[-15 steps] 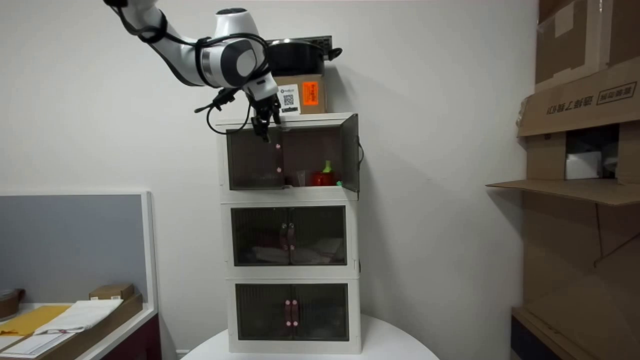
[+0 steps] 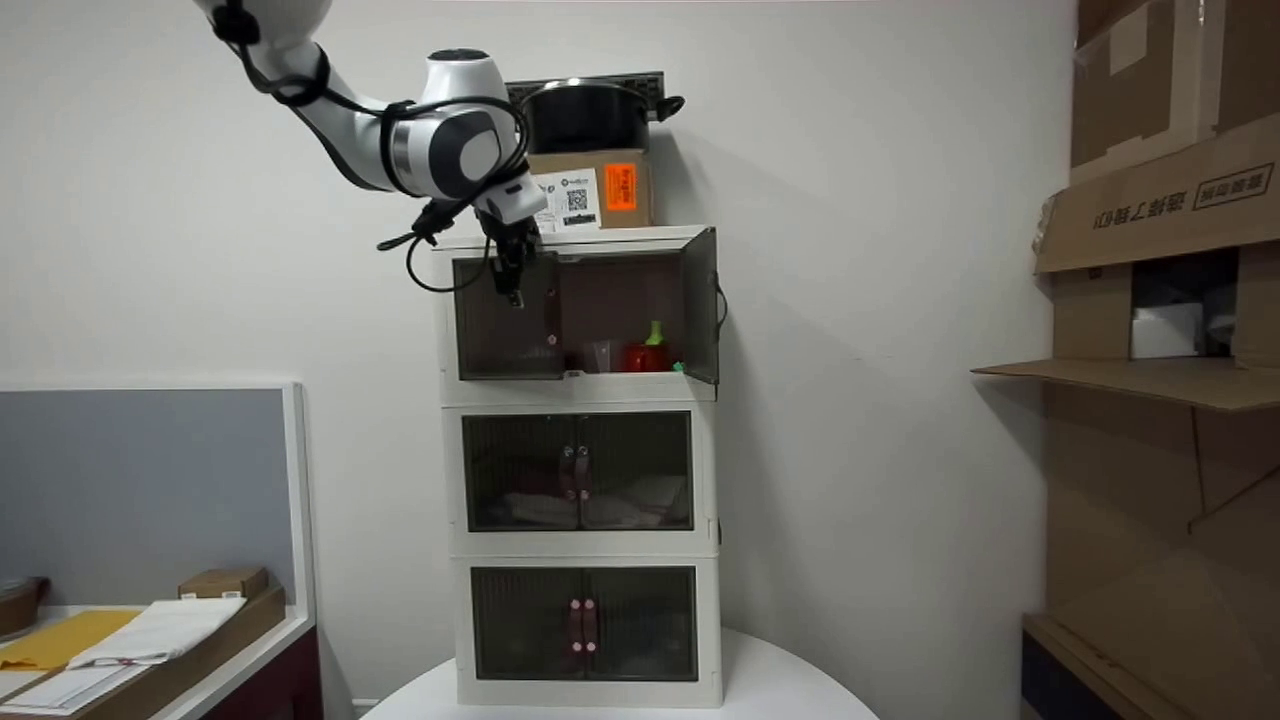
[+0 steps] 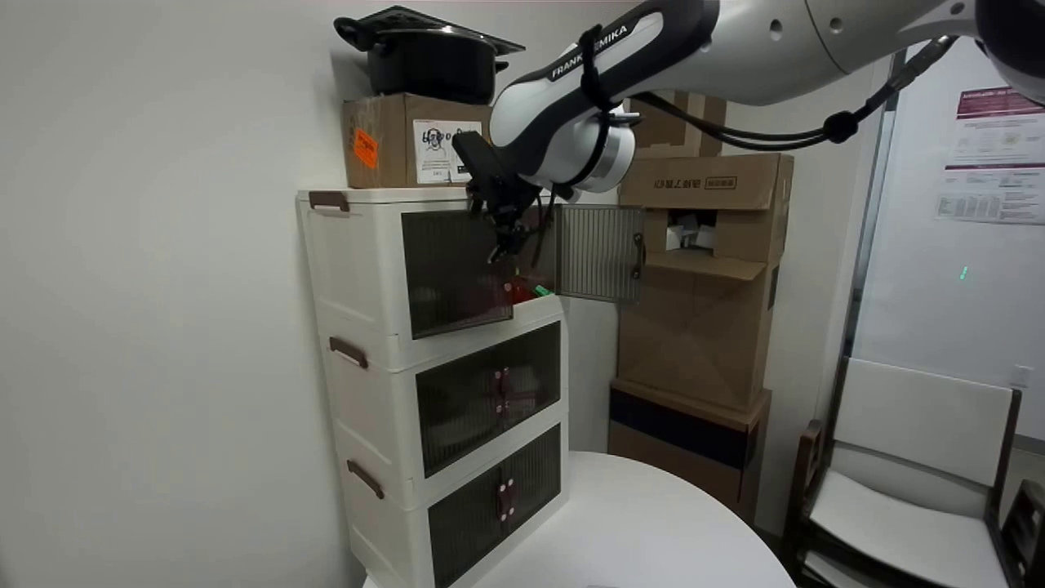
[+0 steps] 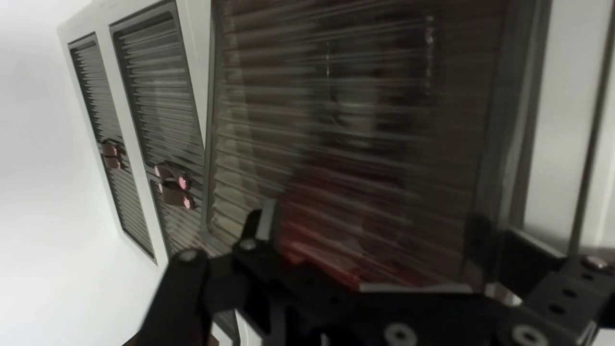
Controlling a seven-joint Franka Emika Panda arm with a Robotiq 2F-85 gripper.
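My gripper (image 2: 516,298) hangs in front of the top compartment's left door (image 2: 498,342), which is closed or nearly so. Its right door (image 2: 699,306) is swung wide open. In the wrist view the fingers (image 4: 260,226) are spread apart, with no object held between them; the ribbed, see-through left door (image 4: 357,115) fills the view just beyond. Whether they touch that panel I cannot tell. Inside the compartment sits a red pot-like thing (image 2: 645,356) with a green piece on top, beside a clear cup (image 2: 600,356). The left door's handle (image 2: 553,324) shows near its free edge.
Below, the middle doors (image 2: 516,473) and bottom doors (image 2: 524,624) are closed. A cardboard box (image 2: 626,192) and a black pot (image 2: 588,116) rest on the cabinet's top, close to my arm. Open air lies right of the cabinet, above the white table (image 3: 647,519).
My arm and gripper have moved slightly down and to the left in exterior view 1, across the top left door. The top left door has swung slightly further open, while the right one looks the same as before.
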